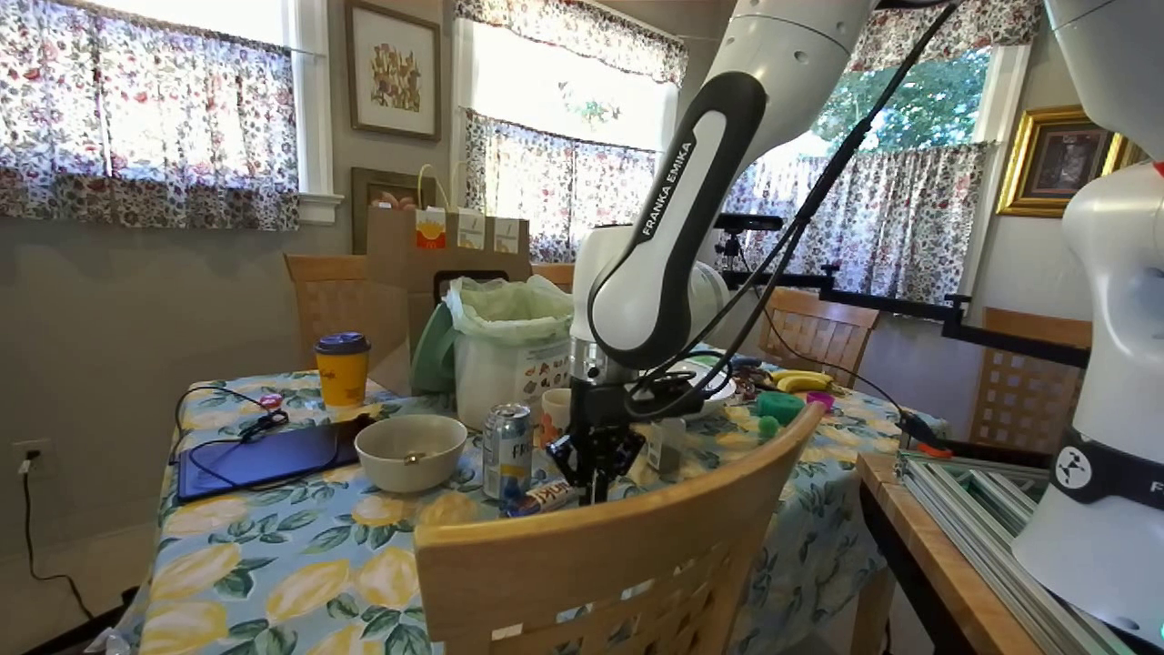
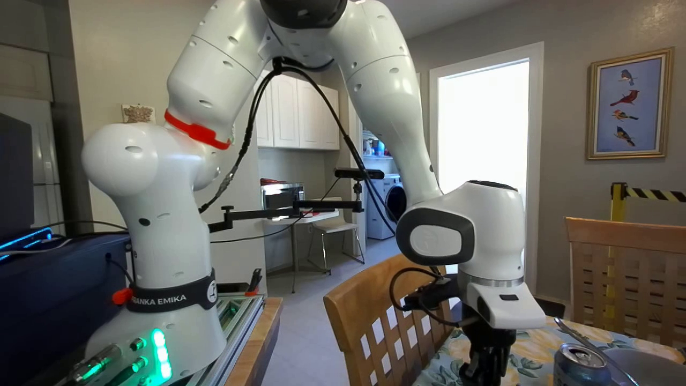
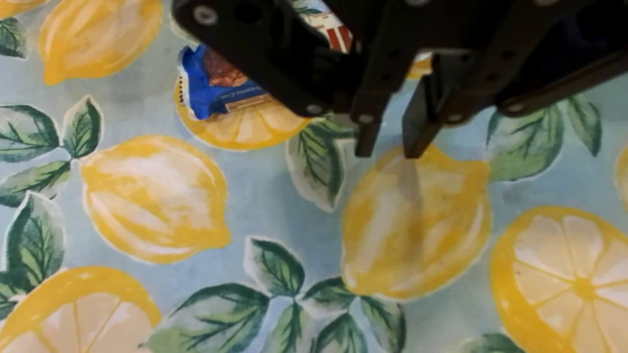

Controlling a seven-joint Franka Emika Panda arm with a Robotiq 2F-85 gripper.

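A blue snack packet point(image 3: 215, 88) with a food picture lies on the lemon-print tablecloth point(image 3: 282, 206). In the wrist view it sits at the upper left, and the gripper's linkage covers part of it. My gripper points down above the cloth, its fingertips a small gap apart with only tablecloth showing between them. The packet is off to the side of the fingers, not in their grasp. In exterior view 1 the packet point(image 1: 537, 500) lies between a drink can point(image 1: 507, 453) and my gripper point(image 1: 592, 493).
A pale bowl point(image 1: 411, 453), a mug point(image 1: 556, 417) and a lined white bin point(image 1: 507, 366) stand near the arm. Farther left are a yellow cup point(image 1: 343, 371) and a dark laptop point(image 1: 267, 458). A wooden chair back point(image 1: 622, 535) rises at the table's near side.
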